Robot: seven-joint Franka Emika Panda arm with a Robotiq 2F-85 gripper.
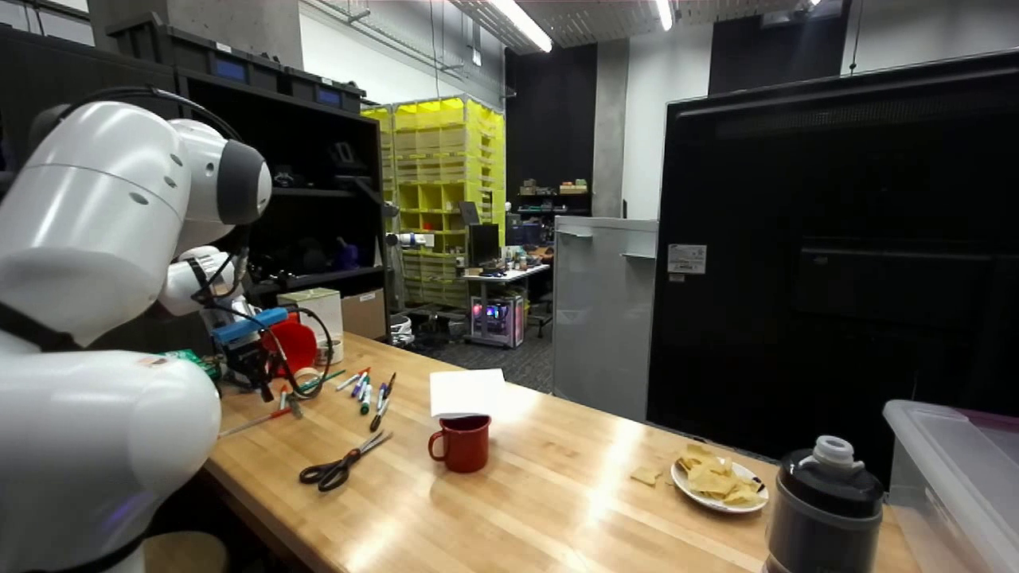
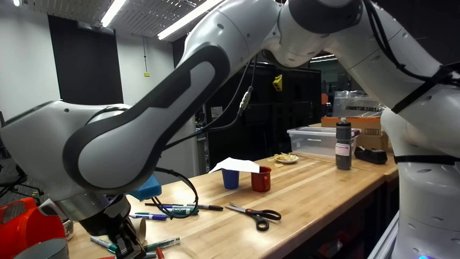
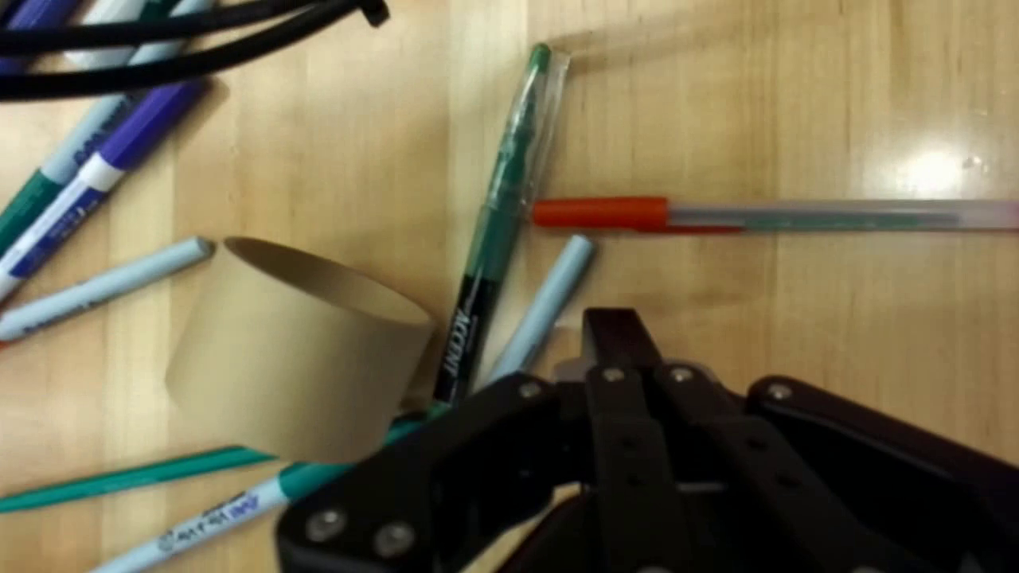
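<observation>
My gripper is shut, with nothing visible between its fingertips, low over the table among scattered pens. A beige cardboard ring (image 3: 296, 353) lies left of it in the wrist view, apart from the fingers. A green pen with a clear cap (image 3: 494, 229) runs between the ring and the fingertips. Beside that pen is a grey-blue marker (image 3: 544, 305), its lower end hidden by the gripper. Beyond the fingertips lies a clear pen with a red cap (image 3: 602, 213). Purple and green markers (image 3: 105, 172) are bunched at upper left.
Scissors (image 1: 336, 468) and a red mug (image 1: 464, 445) stand apart on the table. White paper covers the top of a blue cup (image 2: 230, 178). Chips on a plate (image 1: 681, 482) and a dark bottle (image 1: 827, 506) are farther off. A red container (image 2: 34, 222) is near the gripper.
</observation>
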